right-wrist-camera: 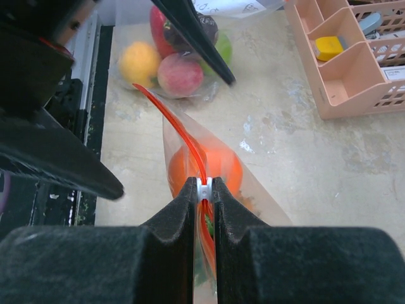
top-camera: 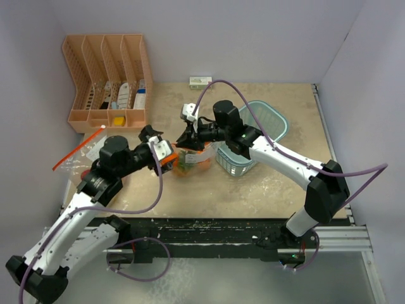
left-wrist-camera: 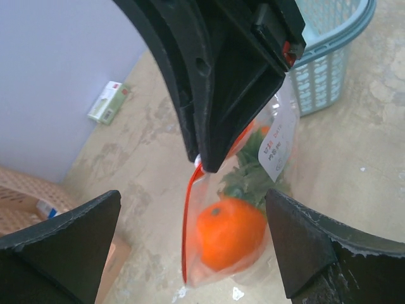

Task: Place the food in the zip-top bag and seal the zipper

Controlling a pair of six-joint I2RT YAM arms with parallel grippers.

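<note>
A clear zip bag with a red zipper (left-wrist-camera: pixel 187 221) holds an orange food item (left-wrist-camera: pixel 231 233) and something leafy green (left-wrist-camera: pixel 247 178); a white label shows on its side. My right gripper is shut on the zipper strip, a small white piece showing between its tips. From the left, my left gripper (top-camera: pixel 164 154) reaches the near end of the bag. Its fingers (left-wrist-camera: pixel 335 253) are spread, with the orange item's end of the bag seen between them. In the right wrist view the zipper's free end rises in a curve toward the open left fingers (right-wrist-camera: pixel 69 161).
Another red-zippered bag (top-camera: pixel 79 152) with fruit (right-wrist-camera: pixel 180 75) lies at the left, partly behind the left arm. A teal basket (top-camera: pixel 273 117) stands right of the bag, an orange divided organizer (top-camera: pixel 104 63) at the back left. A small box (top-camera: pixel 200 82) sits at the back wall.
</note>
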